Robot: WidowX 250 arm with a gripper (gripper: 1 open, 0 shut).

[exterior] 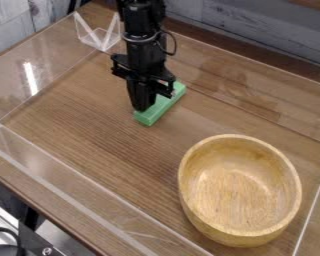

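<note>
A black gripper (144, 98) points down at a green rectangular object (163, 108) on the wooden table, its tip at the object's left side. The gripper is shut; whether anything is between its fingers is hidden.
A large tan round bowl (239, 190) sits at the lower right. A clear plastic piece (99, 32) stands at the back left. The table (83, 140) is bare at left and front.
</note>
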